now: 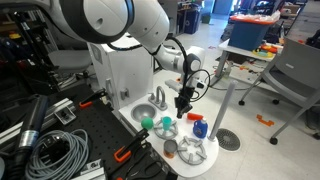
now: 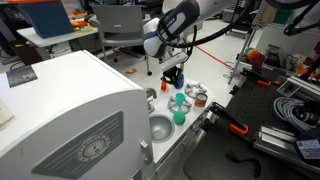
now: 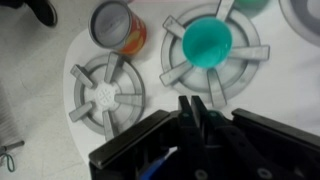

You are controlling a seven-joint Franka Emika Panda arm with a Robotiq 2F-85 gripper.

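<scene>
My gripper point(image 1: 183, 106) is low over the white countertop, pointing down; in the wrist view its dark fingers enter from the bottom edge with their tips near each other, and the gap is unclear. Just right of it in exterior view 1 a red object point(image 1: 195, 117) appears tilted or lying, beside a round blue object point(image 1: 200, 129). Only a bit of the blue object point(image 3: 155, 166) shows beneath the fingers in the wrist view. A teal cup point(image 3: 207, 42) stands on one grey burner, and an open can point(image 3: 117, 27) stands beside the other burner point(image 3: 107, 94).
A green item point(image 1: 147, 123) sits at the counter's left, near the sink and faucet point(image 1: 158, 97). A grey post point(image 1: 223, 110) rises behind the blue object. A black table with coiled cable point(image 1: 60, 155) borders the front left.
</scene>
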